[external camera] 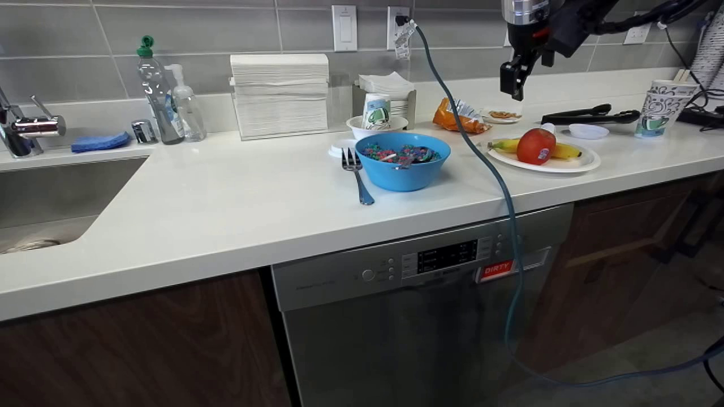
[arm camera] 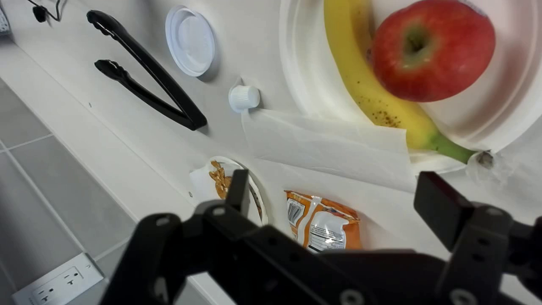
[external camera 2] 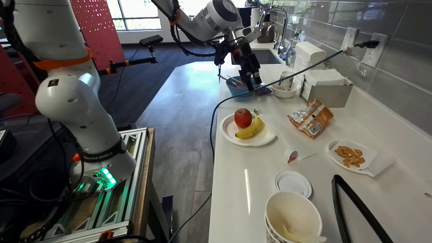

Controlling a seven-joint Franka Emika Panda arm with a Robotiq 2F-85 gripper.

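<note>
My gripper stands open above the counter, its two dark fingers wide apart with nothing held between them. Beneath it in the wrist view lie an orange snack bag (arm camera: pixel 330 221) and a small plate of pretzels (arm camera: pixel 256 195), partly hidden by a finger. A red apple (arm camera: pixel 432 51) and a yellow banana (arm camera: pixel 363 84) share a white plate (arm camera: pixel 513 109) at the upper right. From exterior view 1, the gripper (external camera: pixel 513 80) hangs in the air near the back wall, clear of the bag (external camera: pixel 461 116) and the apple (external camera: pixel 536 146).
Black tongs (arm camera: pixel 152 76) and a small white lid (arm camera: pixel 190 41) lie on the counter. A blue bowl (external camera: pixel 400 177) of wrapped candy sits beside a fork (external camera: pixel 361 183). Across the counter runs a taut cable (external camera: pixel 475 146) from the wall outlet. Clear counter (external camera: pixel 237 190) spreads left of the fork.
</note>
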